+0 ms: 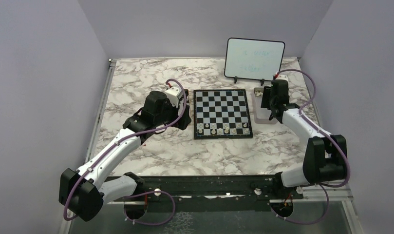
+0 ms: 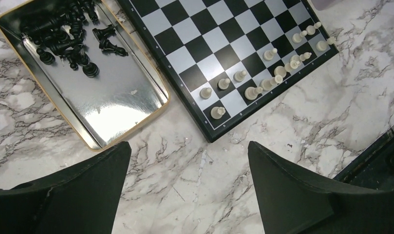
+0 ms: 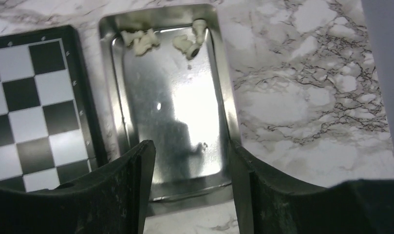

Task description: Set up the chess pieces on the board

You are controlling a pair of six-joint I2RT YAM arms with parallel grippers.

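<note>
White pieces (image 2: pixel 252 92) stand on the chessboard (image 1: pixel 224 105) in two rows along its near edge; the rest of the board is bare. Black pieces (image 2: pixel 63 41) lie jumbled at one end of the left tray (image 2: pixel 107 80), beside the board. My left gripper is open above the table near the board's corner and that tray, with nothing between its fingers. Over the right tray (image 3: pixel 158 109), my right gripper stands part open and empty. A few white pieces (image 3: pixel 146 43) lie on their sides at that tray's far end, ahead of the fingertips.
Behind the right tray a whiteboard (image 1: pixel 254 58) stands on small feet. Bare marble table (image 1: pixel 209 158) lies in front of the board. In the top view my left arm hides most of the left tray.
</note>
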